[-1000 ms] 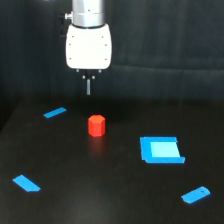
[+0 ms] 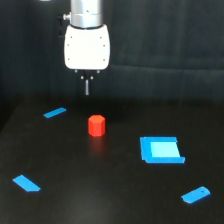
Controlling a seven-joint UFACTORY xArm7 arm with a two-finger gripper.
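Observation:
A red block (image 2: 97, 126) with a roundish, many-sided outline sits on the black table, left of the middle. At the top, the white arm ends in my gripper (image 2: 87, 88), which hangs a little above and behind the block in the picture, apart from it. Only a thin grey finger part shows below the white housing, so whether the gripper is open or shut is not clear. To the right lies a pale square (image 2: 164, 149) framed with blue tape.
Blue tape strips lie on the table: one at the far left (image 2: 55, 112), one at the near left (image 2: 26, 183), one at the near right (image 2: 196, 195). The table around the red block is clear.
The arm has shifted very slightly to the left. The red block and the blue-framed square stay where they were.

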